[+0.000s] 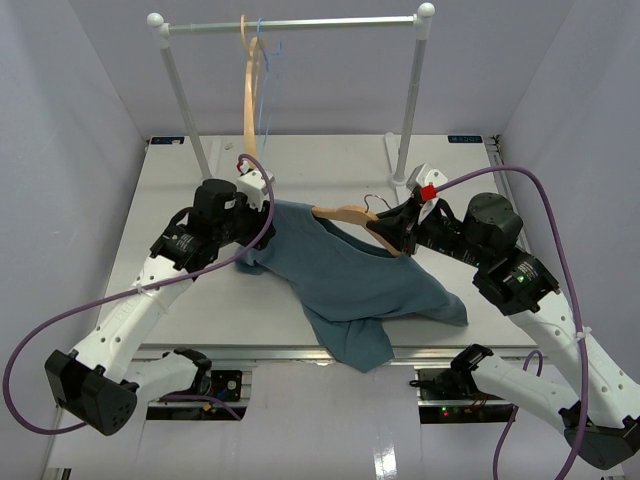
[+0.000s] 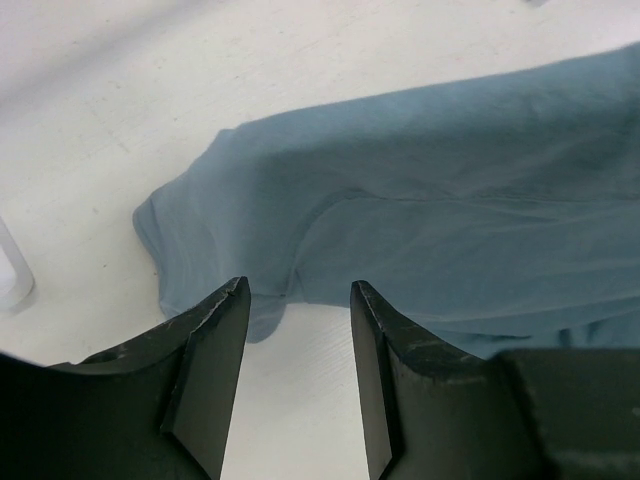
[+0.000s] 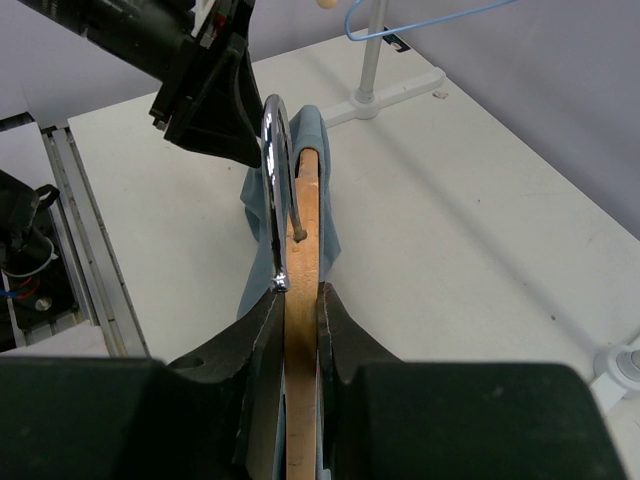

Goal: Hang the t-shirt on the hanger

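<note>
A blue-grey T-shirt (image 1: 355,290) lies on the white table, its lower part draped over the front edge. A wooden hanger (image 1: 345,214) with a metal hook (image 3: 278,190) reaches into the shirt's opening. My right gripper (image 1: 398,232) is shut on the hanger, which runs between its fingers in the right wrist view. My left gripper (image 1: 252,225) is over the shirt's left end; in the left wrist view its fingertips are apart above the cloth (image 2: 420,180), with nothing visible between them.
A white rack (image 1: 300,25) stands at the back with a wooden hanger (image 1: 250,95) and a blue hanger on its bar. Its feet (image 1: 393,160) rest on the table. Bare table (image 1: 170,260) shows around the shirt.
</note>
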